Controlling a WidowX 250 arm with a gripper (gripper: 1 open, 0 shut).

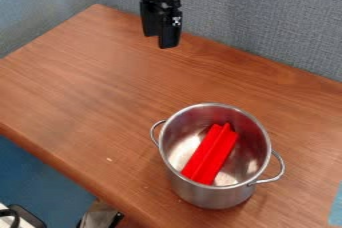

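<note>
A steel pot [190,187] with two side handles stands at the near right of the wooden table, holding red bar-shaped pieces [211,152] that lie lengthwise inside it. My black gripper [160,38] hangs at the top centre over the back of the table, well behind and above the pot. Its fingers point down; whether they are open or shut is hard to make out.
The wooden table [87,82] is bare across its left and middle. A grey padded wall [267,22] runs along the back. Blue floor shows beyond the table's near left edge, with some equipment at the bottom left.
</note>
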